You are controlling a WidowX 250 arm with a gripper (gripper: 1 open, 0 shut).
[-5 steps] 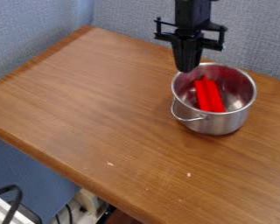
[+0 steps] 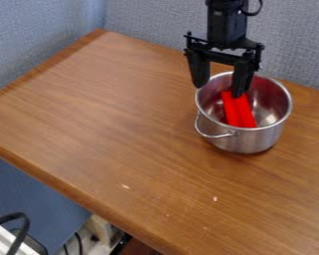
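Observation:
A steel pot (image 2: 255,134) with a wire handle stands on the wooden table at the right. Inside it leans a red elongated object (image 2: 237,112). My black gripper (image 2: 218,75) is open above the pot's back-left part, its two fingers spread and pointing down, partly in front of the pot's rim.
The wooden table (image 2: 96,110) is clear to the left and front of the pot. A grey speckled wall stands behind. Beyond the table's lower-left edge are blue flooring and some cables.
My gripper has moved lower, toward the pot, with its fingers now nearer the red object. The pot and red object look unmoved.

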